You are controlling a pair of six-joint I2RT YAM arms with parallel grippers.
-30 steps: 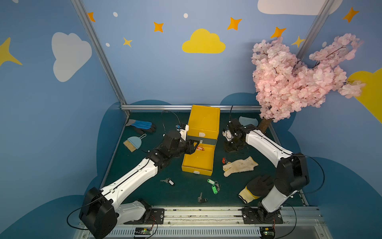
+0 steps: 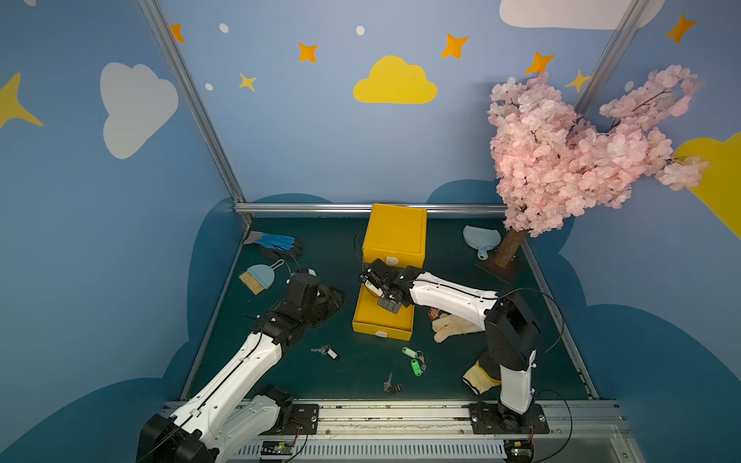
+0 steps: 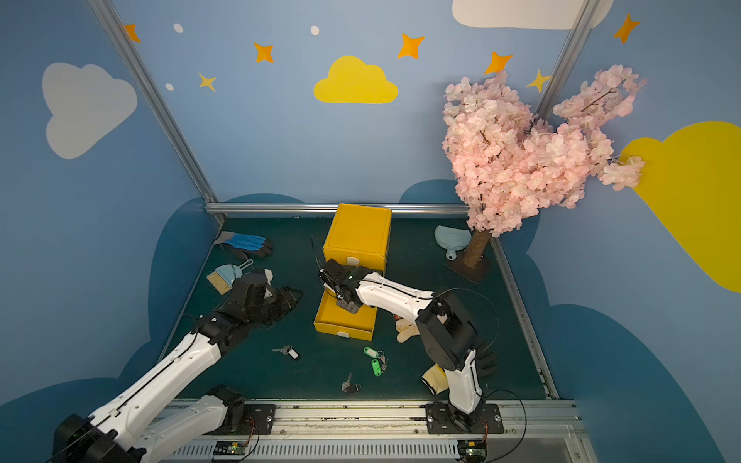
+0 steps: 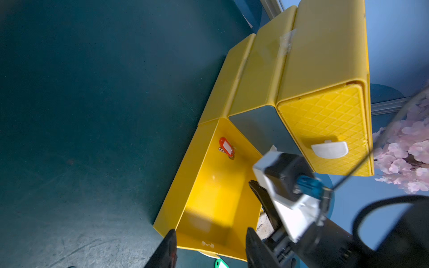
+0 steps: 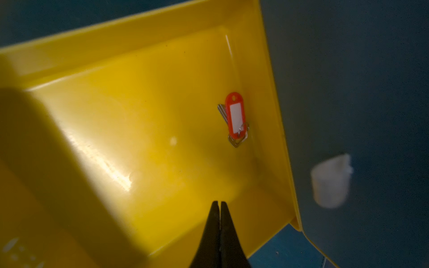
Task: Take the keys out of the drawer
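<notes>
Inside the pulled-out yellow drawer (image 2: 370,320), keys with a red tag (image 5: 236,114) lie flat near the wall on the cabinet side. The left wrist view shows the same red-tagged keys (image 4: 226,147) in that corner. My right gripper is over the drawer, its two black fingers pressed together with nothing between them. In both top views the right arm hides the keys. My left gripper stands open and empty, left of the drawer and apart from it.
The yellow cabinet (image 2: 395,231) stands behind the drawer. Other keys lie on the table in front: a white-tagged set (image 2: 330,352), a green-tagged set (image 2: 415,362) and a dark one (image 2: 392,386). Gloves (image 2: 459,324) lie at the right.
My right arm has swung left from beside the cabinet to over the drawer. My left arm has drawn back left, away from the drawer.
</notes>
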